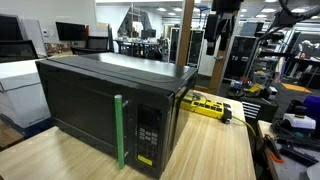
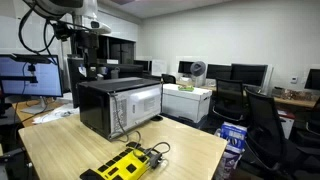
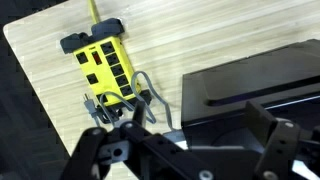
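A black microwave [image 1: 95, 105] stands on the wooden table [image 1: 70, 157], its green handle [image 1: 119, 130] and keypad [image 1: 149, 132] facing front. In exterior view 2 the microwave [image 2: 100, 106] shows its back and a vented side. My gripper [image 1: 214, 40] hangs above and to one side of it, pointing down. The wrist view has my gripper open, its fingers wide apart with nothing held between them. Below it lie the microwave's dark top [image 3: 255, 80] and part of the table.
A yellow-and-black power strip [image 2: 122, 165] with a looped cable [image 2: 157, 152] lies on the table behind the microwave. Bare wood [image 2: 190, 145] extends beside it. Office chairs [image 2: 268, 122] and a white lidded box [image 2: 185, 103] stand beyond the table.
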